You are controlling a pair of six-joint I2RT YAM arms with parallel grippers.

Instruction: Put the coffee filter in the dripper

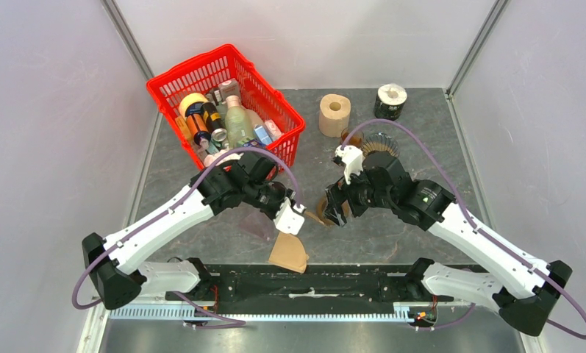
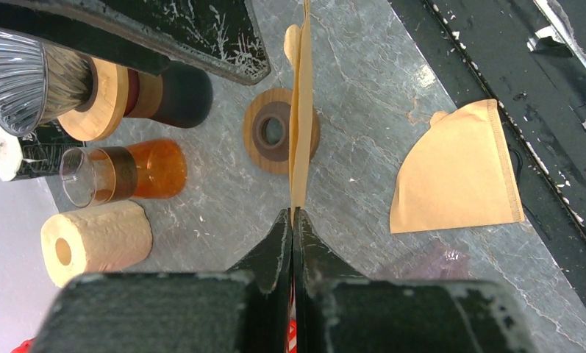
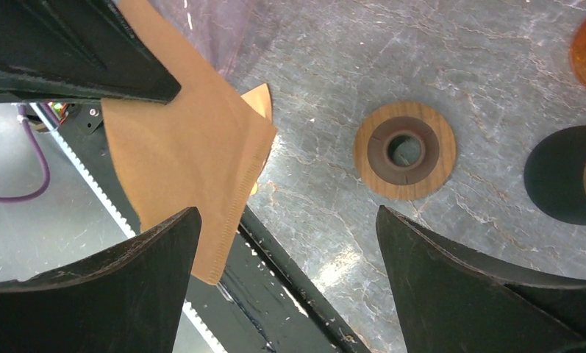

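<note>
In the left wrist view, a tan paper coffee filter [image 2: 301, 110] is seen edge-on. Its lower end is pinched in my left gripper, which is shut on it. The right wrist view shows this filter's [image 3: 194, 140] flat side. My right gripper stands open there; one finger overlaps the filter's lower part, and whether they touch cannot be told. A ribbed glass cone with a wooden collar, apparently the dripper [image 2: 12, 81], rests at a dark-based vessel [image 2: 185, 95]. On the table lies a wooden ring [image 3: 445, 151] with a brown, holed centre.
A second filter [image 2: 459, 176] lies flat by the table's front edge. Behind the grippers stand a paper roll [image 1: 334, 115], an amber glass [image 2: 157, 169] and a black-and-white can [image 1: 390, 101]. The full red basket [image 1: 279, 103] occupies the back left.
</note>
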